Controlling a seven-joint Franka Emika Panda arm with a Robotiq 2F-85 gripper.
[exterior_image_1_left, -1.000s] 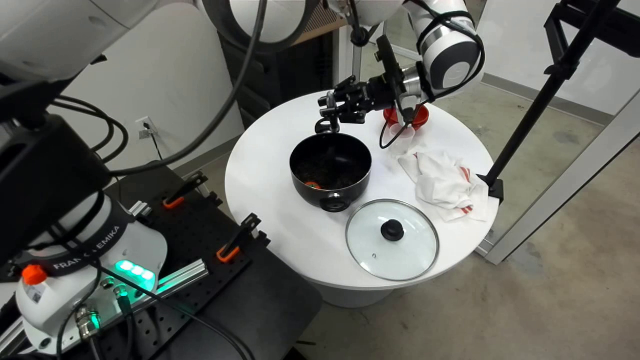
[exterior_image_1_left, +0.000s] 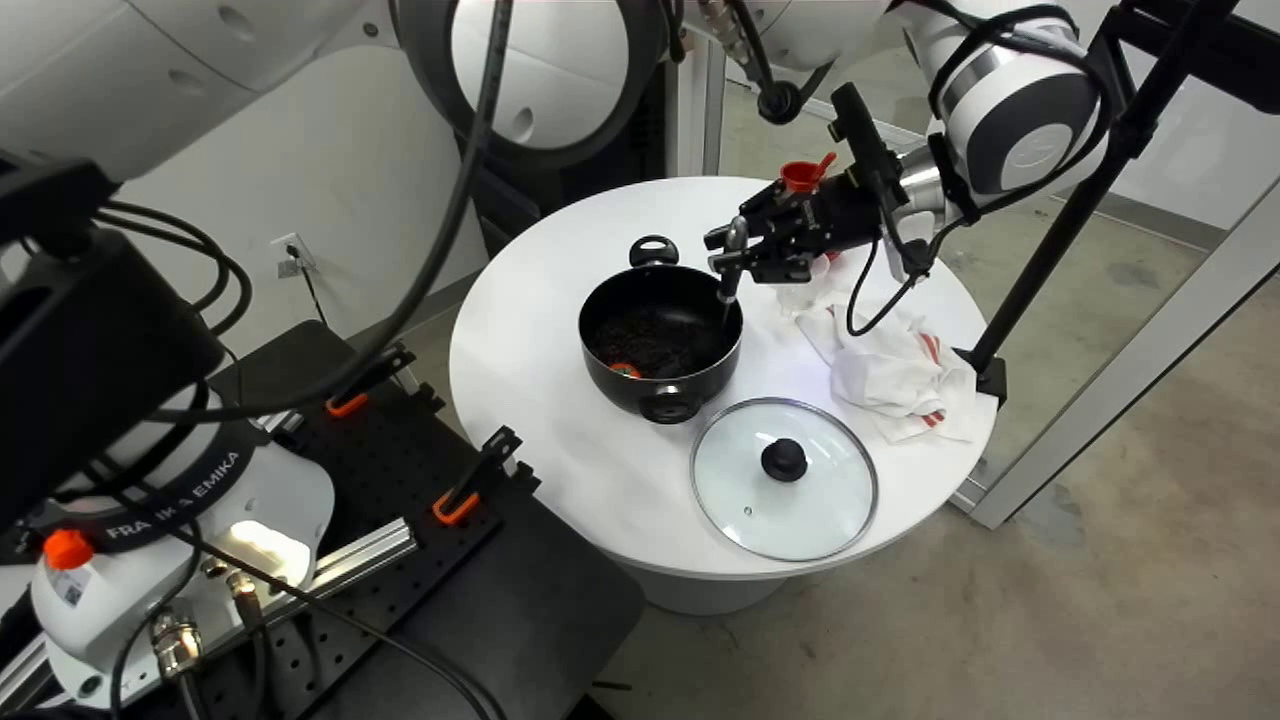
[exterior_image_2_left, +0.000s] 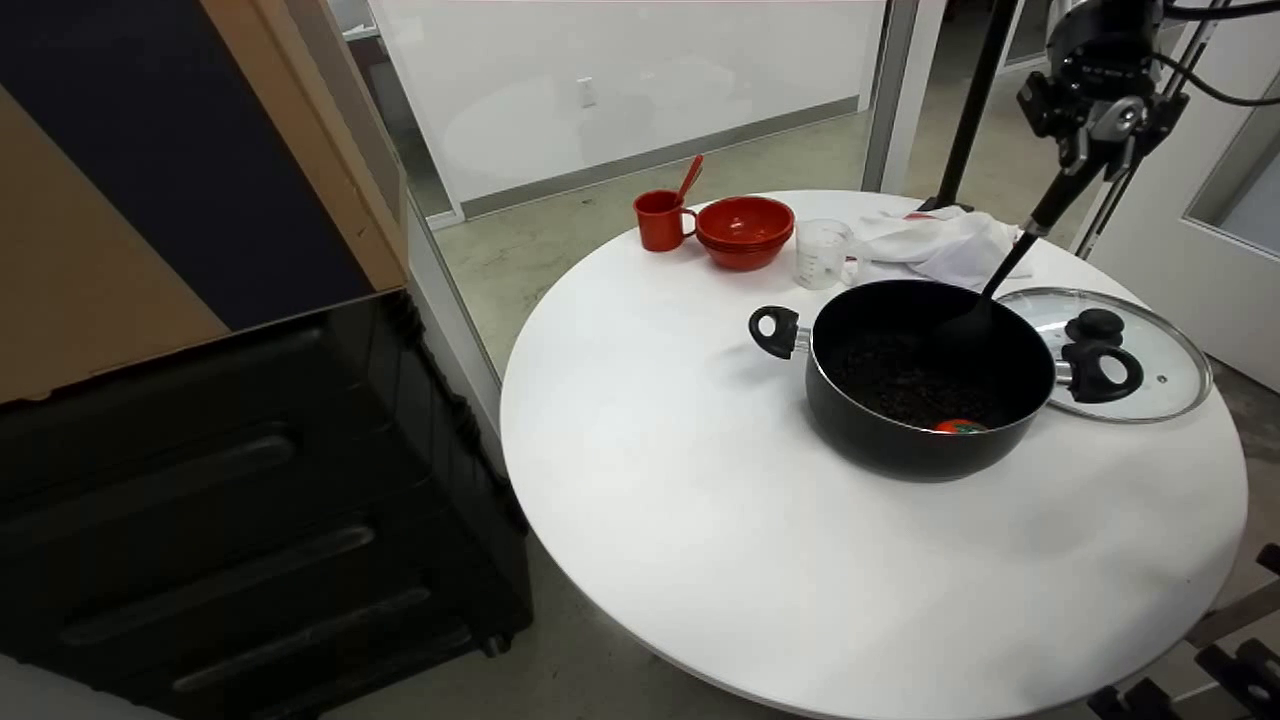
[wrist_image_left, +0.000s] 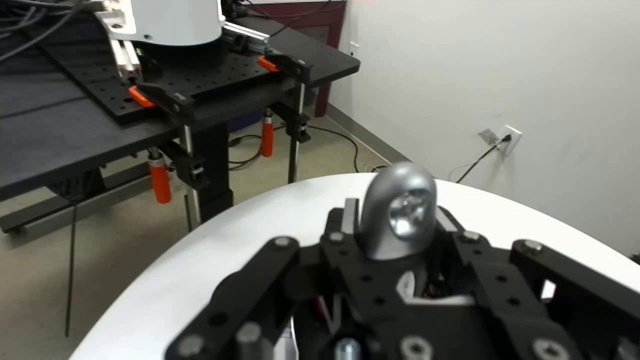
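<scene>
A black two-handled pot (exterior_image_2_left: 894, 444) stands on the white table, dark contents (exterior_image_2_left: 900, 378) and a red-orange piece (exterior_image_2_left: 960, 425) inside it. My gripper (exterior_image_2_left: 1110, 150) is shut on the handle of a black utensil (exterior_image_2_left: 1062, 198), whose lower end reaches down into the pot. That end is hard to make out against the dark interior. Beyond the pot's right rim in exterior view 1, the gripper (exterior_image_1_left: 734, 250) holds the utensil tilted. The silver handle tip (wrist_image_left: 399, 210) rises between the fingers in the wrist view.
A glass lid (exterior_image_1_left: 786, 510) lies beside the pot. A white towel (exterior_image_1_left: 894, 372), a clear measuring cup (exterior_image_2_left: 822, 253), red bowls (exterior_image_2_left: 744, 228) and a red mug (exterior_image_2_left: 659, 222) stand along the far side. The table's left part (exterior_image_2_left: 648, 420) is clear.
In exterior view 1, my arm and gripper have moved rightward and slightly down with the utensil, from near the pot's far handle to its right rim. The pot and lid have stayed put.
</scene>
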